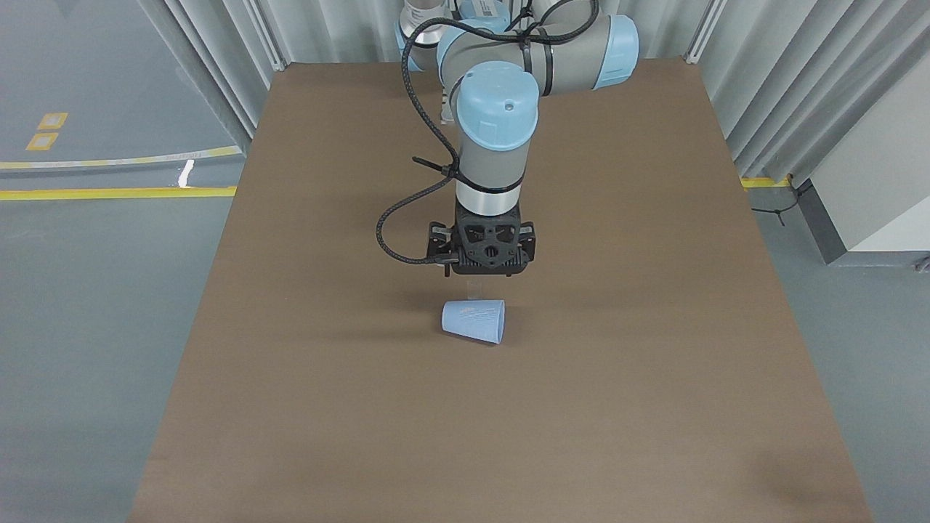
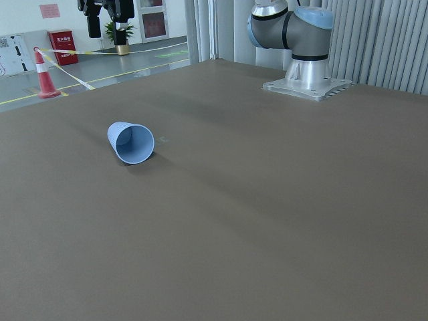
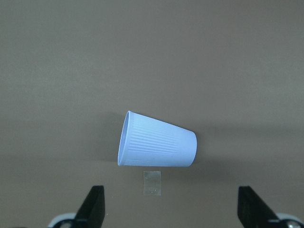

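A light blue ribbed cup [image 1: 472, 319] lies on its side on the brown table [image 1: 497, 418]; in the left view the cup [image 2: 130, 142] shows its open mouth, and in the wrist view the cup [image 3: 156, 142] lies centred above the fingertips. The black gripper hangs above the table, its two fingers wide apart at the lower corners of the wrist view, nothing between them. In the front view it sits just behind the cup, higher up.
A small clear tape piece [image 3: 152, 183] is stuck on the table beside the cup. The robot base [image 2: 307, 87] stands at the back. The rest of the tabletop is bare.
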